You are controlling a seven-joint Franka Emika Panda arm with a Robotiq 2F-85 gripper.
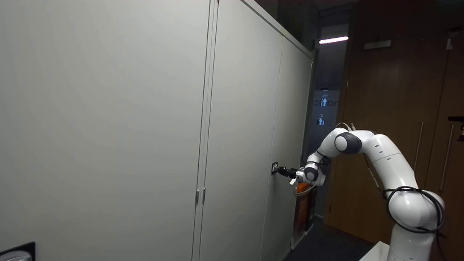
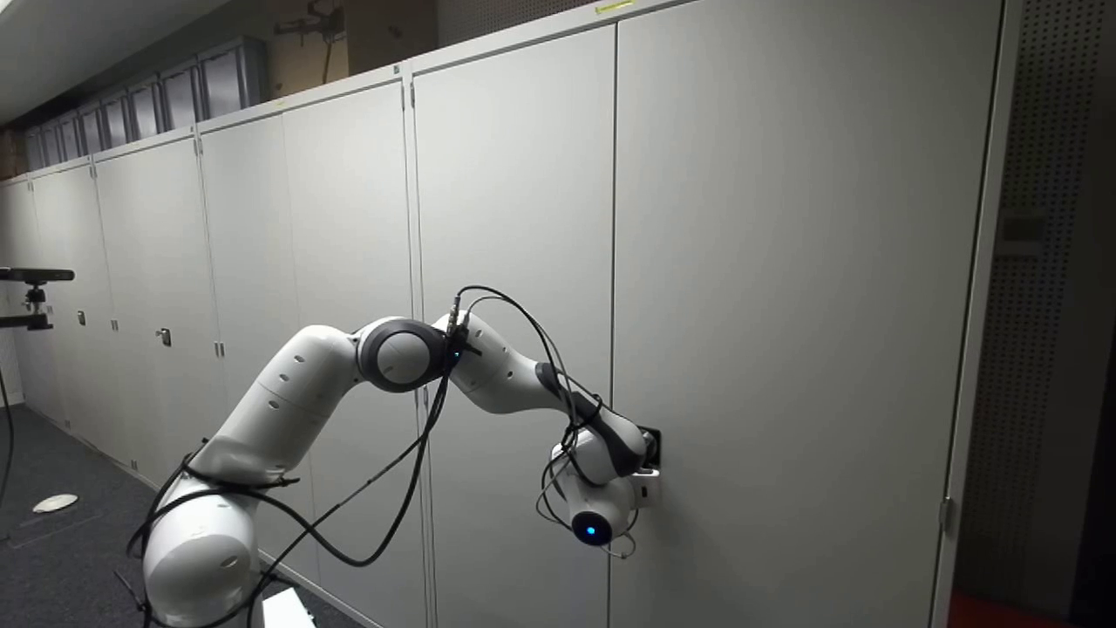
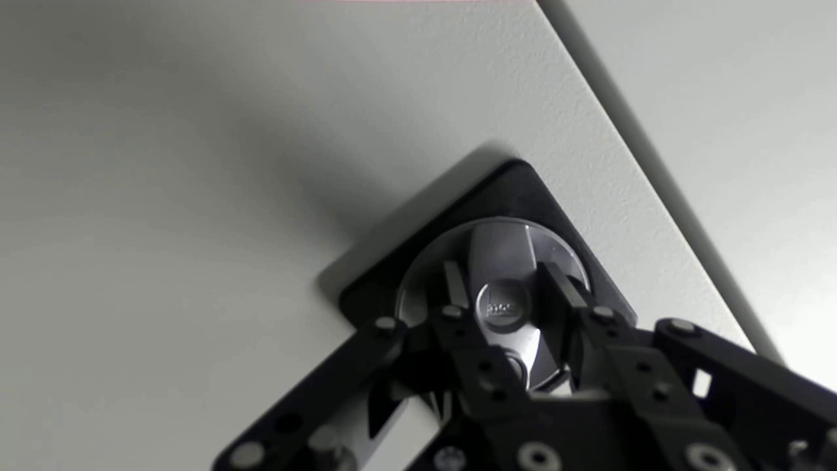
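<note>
In the wrist view a grey metal turn handle (image 3: 503,251) sits in a round recess on a black square plate (image 3: 514,184), close to the seam between two cabinet doors. My gripper is shut on this handle, one finger on each side of it. The handle's lower part is partly covered by the gripper's linkage. In exterior view 1 the gripper (image 1: 278,169) reaches the plate on the pale cabinet door (image 1: 243,130). The doors stand closed. From exterior view 2 the arm's wrist hides the fingers, and only part of the black plate (image 2: 653,448) shows.
A long row of closed grey cabinets (image 2: 345,209) runs to the left in exterior view 2. Wooden doors (image 1: 387,108) are behind the arm in exterior view 1. An orange object (image 1: 302,187) stands low beyond the gripper. Cables (image 2: 366,560) hang loosely along the arm.
</note>
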